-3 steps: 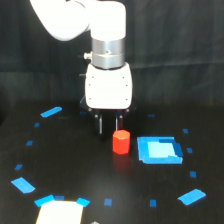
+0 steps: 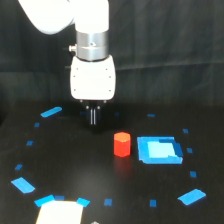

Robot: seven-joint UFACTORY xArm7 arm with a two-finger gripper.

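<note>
A small red block (image 2: 122, 144) rests on the dark table just left of a shallow blue tray (image 2: 142, 158) with a pale inside. My gripper (image 2: 93, 113) points down above the table, behind and to the left of the block and apart from it. Its dark fingers look close together, but against the dark background the gap between them is hard to make out. Nothing held shows at their tips.
The black table (image 2: 80, 180) is mostly bare, with blue tape marks scattered over it, such as a strip (image 2: 22, 185) on the left. A cream-coloured object (image 2: 60, 213) is cut off by the bottom edge.
My gripper has moved left and slightly up in the view, away from the red block. Its fingers appear nearer each other than before. The block and tray have not moved.
</note>
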